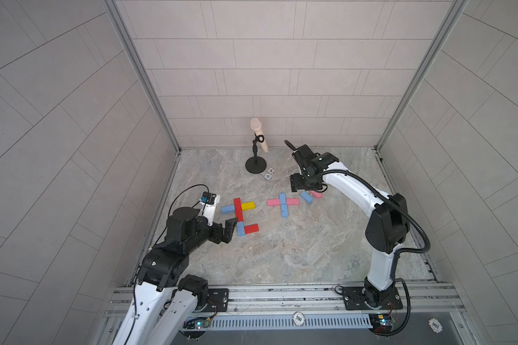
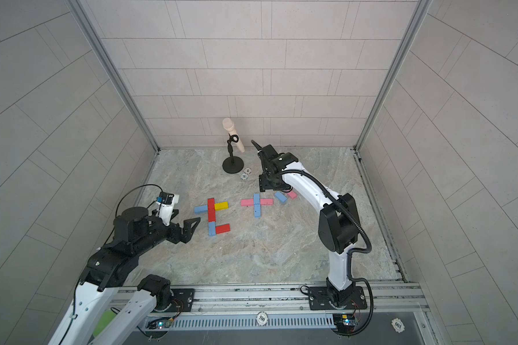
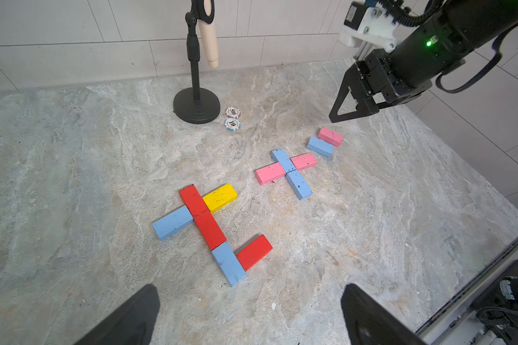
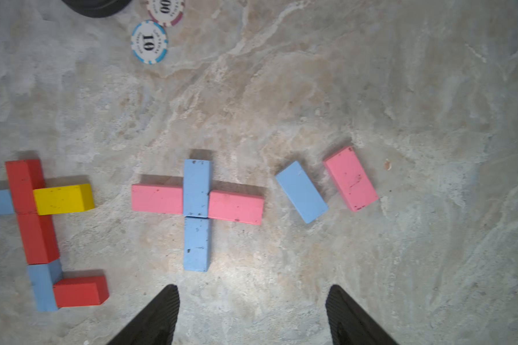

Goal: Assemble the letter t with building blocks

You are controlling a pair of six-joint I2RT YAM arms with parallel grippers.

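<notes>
At the left of the table lies a t shape: two red blocks [image 3: 195,198] in a column, a blue block [image 3: 229,263] below them, a blue block [image 3: 173,222] and a yellow block [image 3: 220,197] as side arms, and a red block [image 3: 255,251] at the foot. In the middle a cross is laid from two blue blocks [image 4: 197,187] in line, with a pink block [image 4: 157,199] and another pink block [image 4: 236,207] on either side. My right gripper hovers above the table, open and empty. My left gripper stands open and empty beside the left letter.
Right of the cross lie a loose blue block [image 4: 301,192] and a loose pink block [image 4: 351,178]. A black stand [image 1: 255,164] and two poker chips [image 4: 149,41] are at the back. The front and right of the table are clear.
</notes>
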